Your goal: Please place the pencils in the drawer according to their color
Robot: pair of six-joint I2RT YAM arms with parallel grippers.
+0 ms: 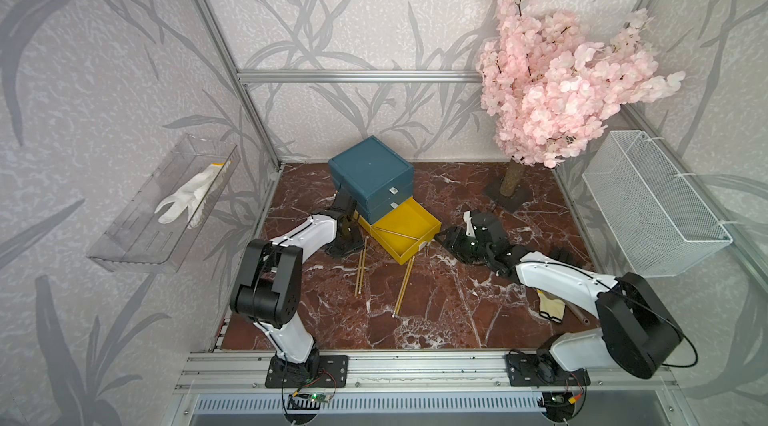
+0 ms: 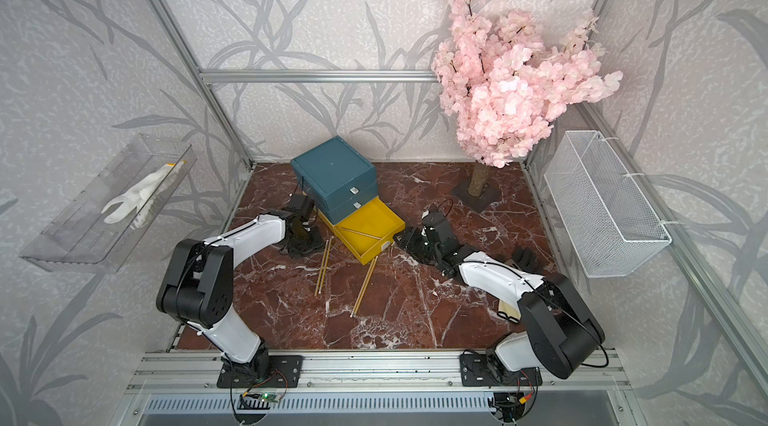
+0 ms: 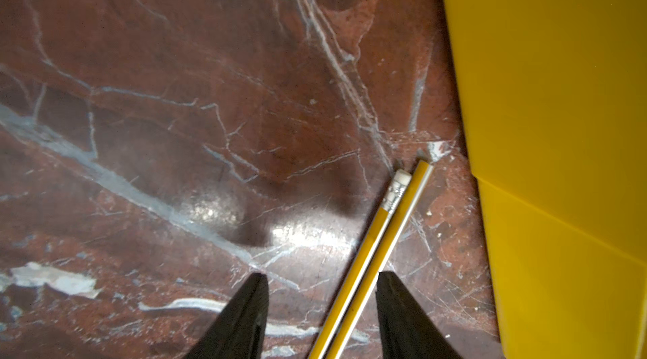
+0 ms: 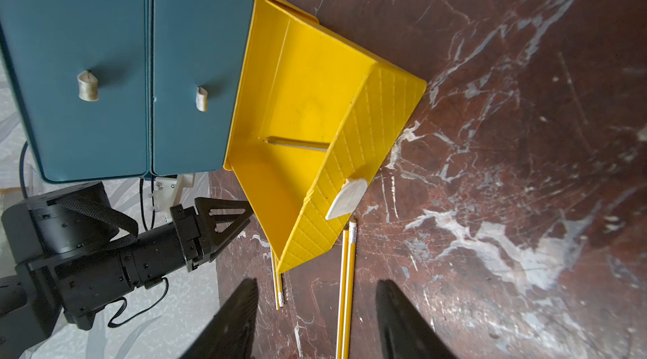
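The yellow drawer (image 1: 412, 218) stands pulled out below the blue drawer box (image 1: 370, 166), with one pencil (image 4: 296, 144) lying inside it. Left of the drawer, a pair of yellow pencils (image 3: 377, 244) lies side by side on the marble table. My left gripper is over that pair, its fingers apart, the pencils passing through the view of its gap. A second pair of pencils (image 4: 347, 285) rests in front of the drawer. My right gripper hangs open right of the drawer's front, nothing between its fingers.
A pink blossom tree (image 1: 512, 178) stands at the back right. Near the right arm lies a cream cloth item (image 1: 550, 306). Wire basket (image 1: 656, 202) and clear bin (image 1: 164, 202) hang at the sides. Front middle table is clear except for the pencils.
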